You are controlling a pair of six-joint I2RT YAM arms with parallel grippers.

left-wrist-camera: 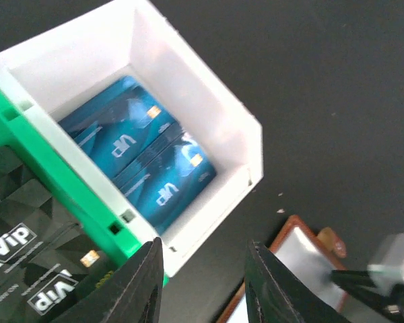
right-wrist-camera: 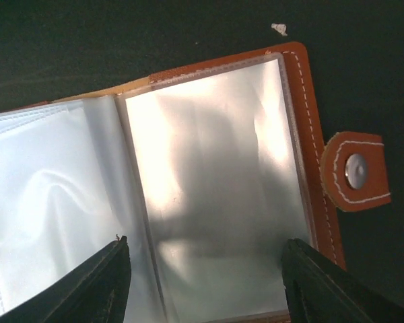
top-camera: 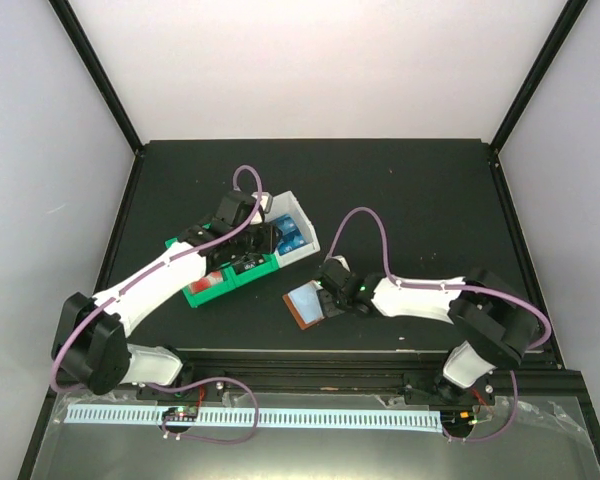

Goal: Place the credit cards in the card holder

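Observation:
The open card holder (right-wrist-camera: 222, 182), brown leather with clear pockets and a snap tab, lies flat on the dark table. My right gripper is over its lower part in the right wrist view, fingers apart with nothing between them. Blue credit cards (left-wrist-camera: 145, 151) lie in the white box (left-wrist-camera: 202, 94); black cards (left-wrist-camera: 27, 249) are in the green box (left-wrist-camera: 60, 182) beside it. My left gripper hangs above the boxes, fingers apart and empty. Red-and-white cards (top-camera: 206, 282) show in the green box's other compartment. No card is visible in the holder's clear pocket.
The table (top-camera: 430, 210) is bare behind and right of the boxes. In the left wrist view, part of the right arm (left-wrist-camera: 397, 269) reaches over the holder from the right. Purple hoses (top-camera: 380, 235) loop above both arms.

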